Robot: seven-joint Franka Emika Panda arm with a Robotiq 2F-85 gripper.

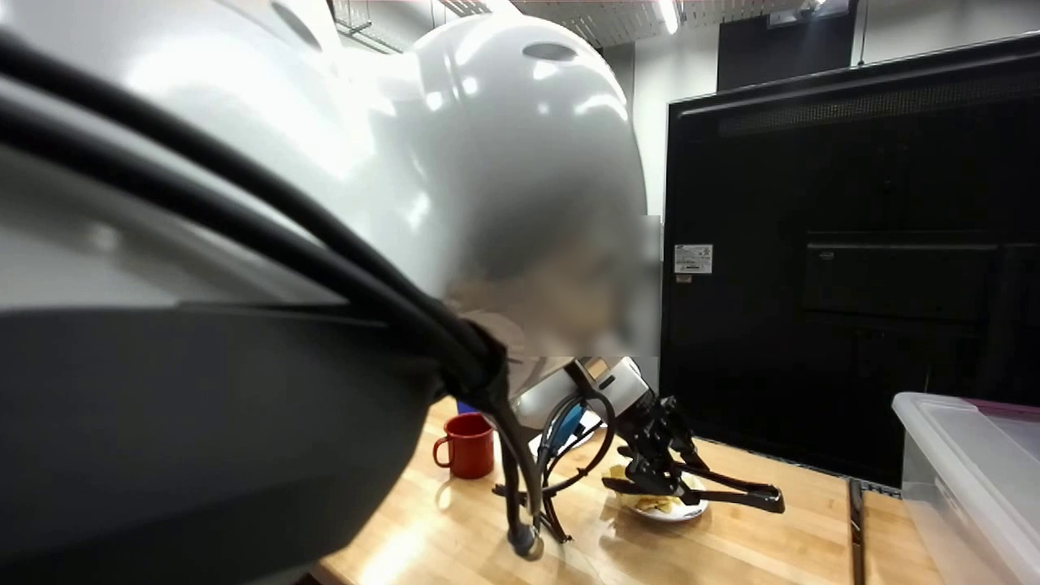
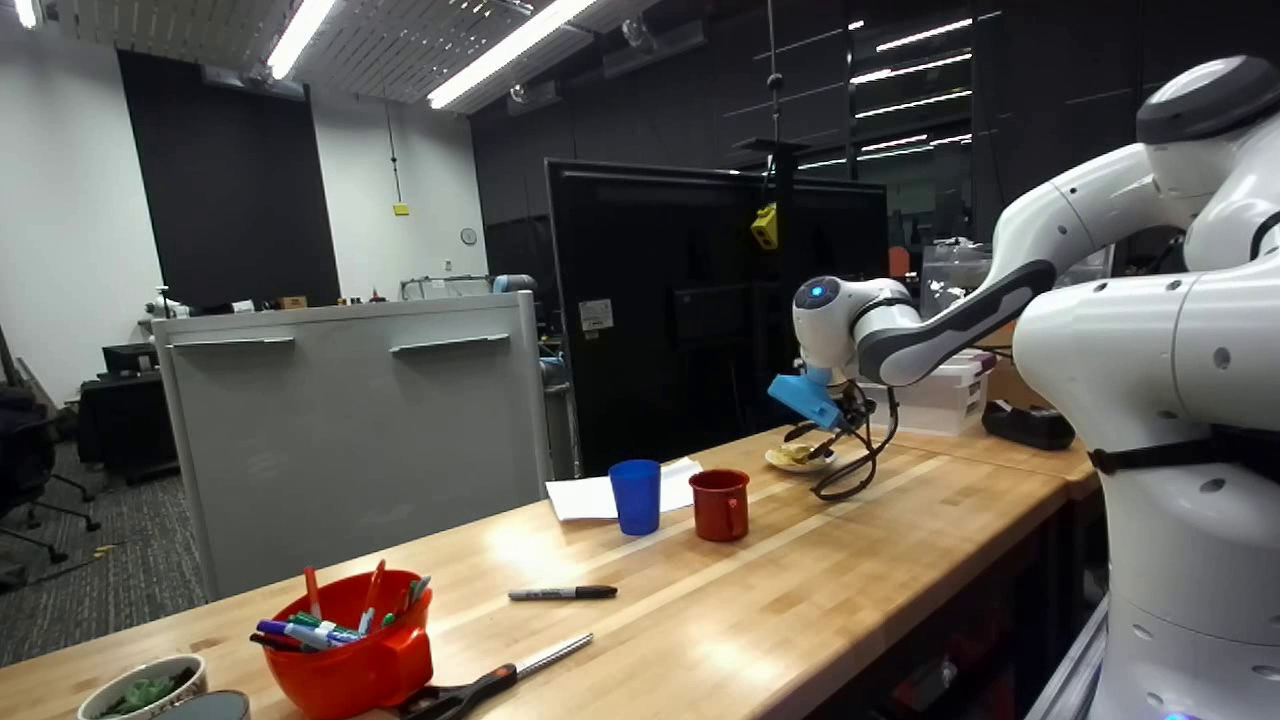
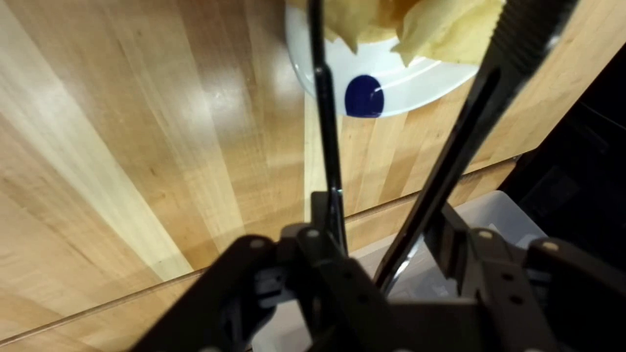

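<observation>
A pair of black tongs (image 3: 469, 129) is held by my gripper, whose fingers bear on the outer sides of the tongs' two arms. Between those arms there is a clear gap in the wrist view. The white plate (image 3: 411, 88) with a dark blue spot lies beyond, and yellow chips (image 3: 455, 32) are piled on it. In exterior view 1 the tongs (image 1: 741, 496) are tilted over the plate (image 1: 673, 513), their rear end pointing right. Whether the tips touch any chips is hidden.
To the left of the plate stand a red mug (image 2: 720, 506) and a blue cup (image 2: 636, 498), with white paper (image 2: 581, 499) behind them. A clear plastic bin (image 1: 965, 487) is at the right. Bare table lies in front of the plate.
</observation>
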